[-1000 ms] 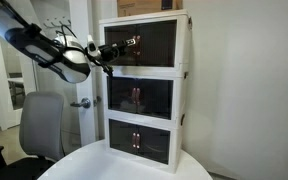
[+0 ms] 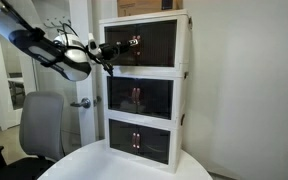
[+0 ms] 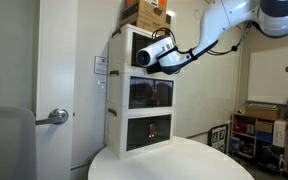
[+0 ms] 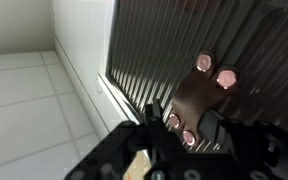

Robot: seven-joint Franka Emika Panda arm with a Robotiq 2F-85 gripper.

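A tall white cabinet of three stacked units stands on a white table, with dark double doors and a pair of reddish handles on each unit. My gripper is at the top unit's dark doors. In the wrist view its black fingers stand apart, close to the paired handles, which have round pale pegs. Whether a finger touches a handle cannot be told. The top doors look shut; exterior view 2 has the arm's wrist in front of them.
Cardboard boxes sit on top of the cabinet. The round white table is bare in front of it. A grey office chair stands at the left, near a door with a metal handle.
The gripper's front end has shifted very slightly at the top doors. Otherwise the arm and cabinet look the same.
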